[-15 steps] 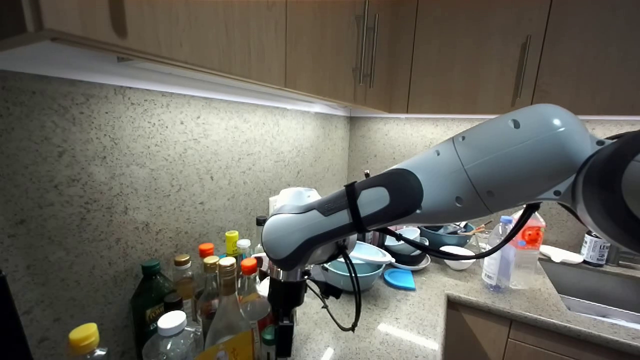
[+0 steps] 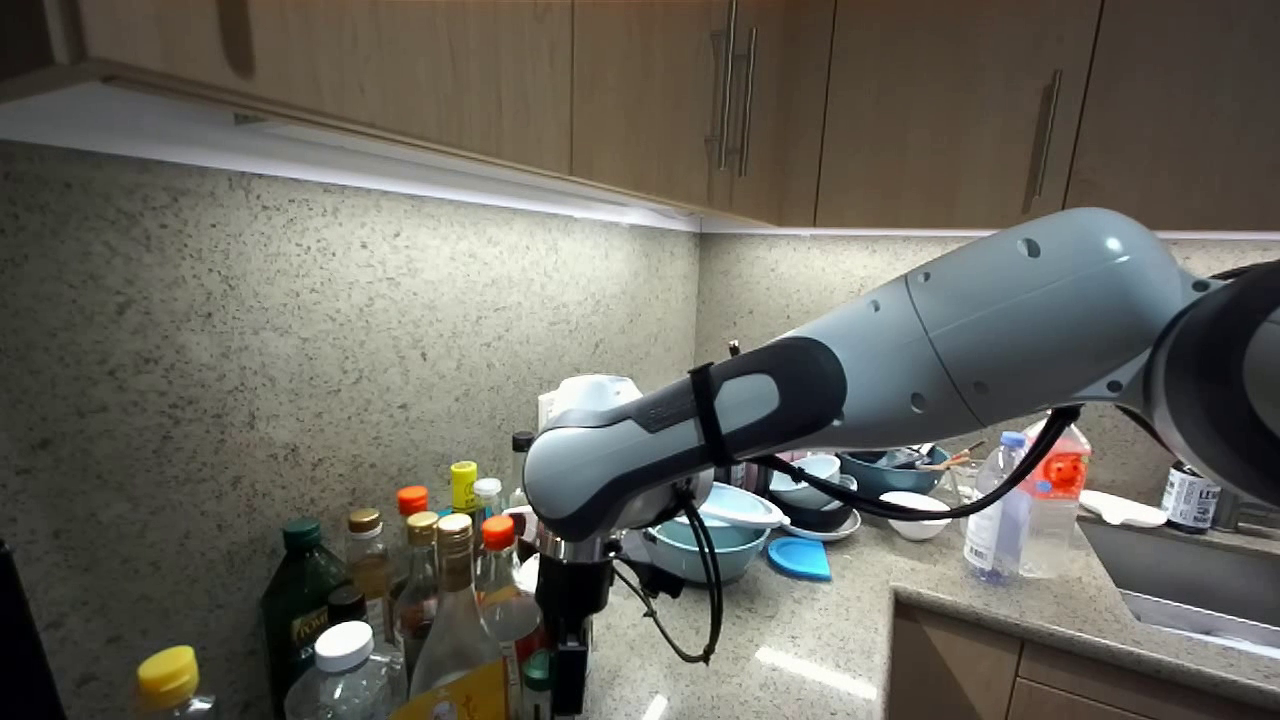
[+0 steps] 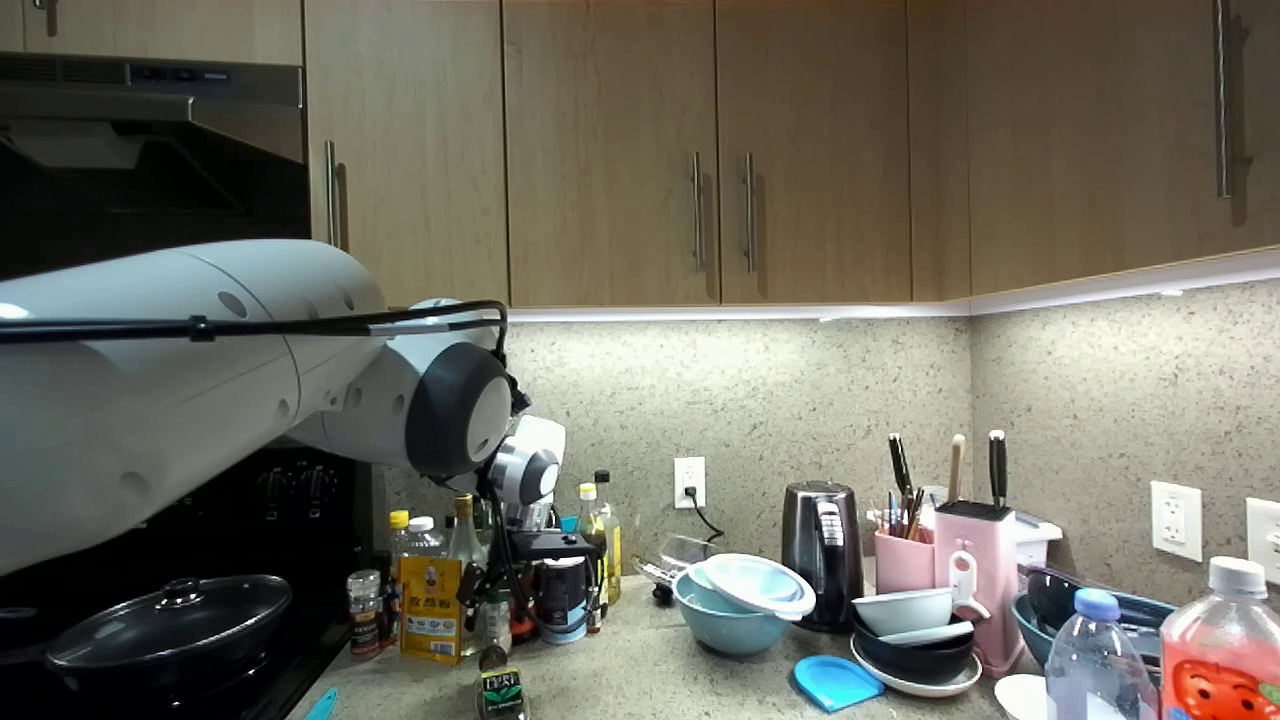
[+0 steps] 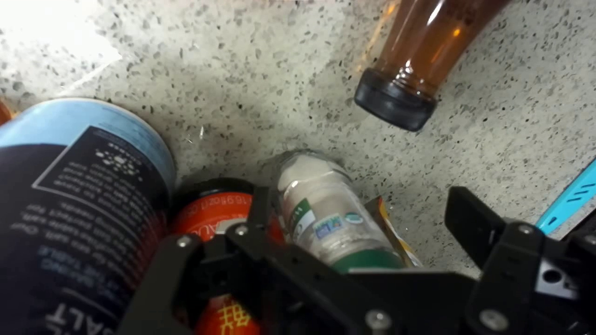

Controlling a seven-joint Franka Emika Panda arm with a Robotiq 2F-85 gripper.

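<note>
In the wrist view my gripper stands open, its two black fingers wide apart. Between them is a small clear jar (image 4: 329, 223) with a green lid and pale contents, closer to the left finger. No grip on it shows. Exterior view 1 shows the gripper low at the counter, beside a green-lidded jar (image 2: 536, 686); its fingertips are mostly hidden there. A brown bottle (image 4: 424, 50) with a black cap lies on the counter beyond the fingers.
Tight against the left finger are a red can (image 4: 215, 209) and a dark salt canister (image 4: 72, 206). In the exterior views a yellow packet (image 3: 432, 610) and several tall bottles stand to the gripper's left. Blue bowls (image 3: 732, 618) stand farther right, with bare counter before them.
</note>
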